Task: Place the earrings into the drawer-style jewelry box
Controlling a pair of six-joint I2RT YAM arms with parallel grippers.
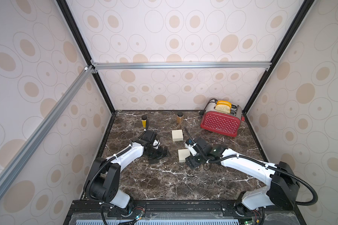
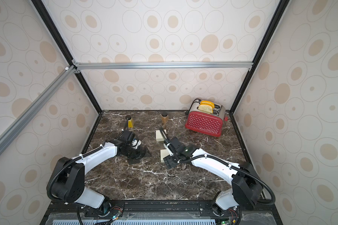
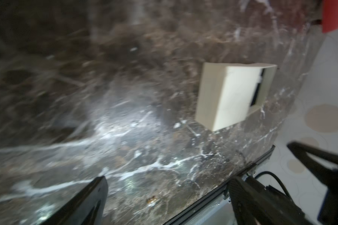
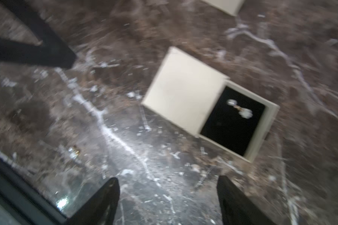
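Observation:
In the right wrist view, the cream jewelry box [image 4: 185,90] lies flat with its black-lined drawer [image 4: 232,146] pulled out. On that lining rest small pale earring pieces [image 4: 245,112] with a bit of gold; whether they are one earring or two I cannot tell. My right gripper stands apart from the box, its fingers spread with nothing between them. To the left of the box, over bare marble, my left gripper is open and empty. The left wrist view also shows the drawer [image 3: 266,84] extended, its contents mostly hidden by the sleeve.
A second cream block [image 1: 177,135] sits behind the box. Farther back stand a yellow jar [image 1: 143,121], a brown jar [image 1: 179,118] and a red toaster [image 1: 221,121]. A tiny gold glint [image 4: 74,151] shows on the marble; its nature is unclear. The front counter looks clear.

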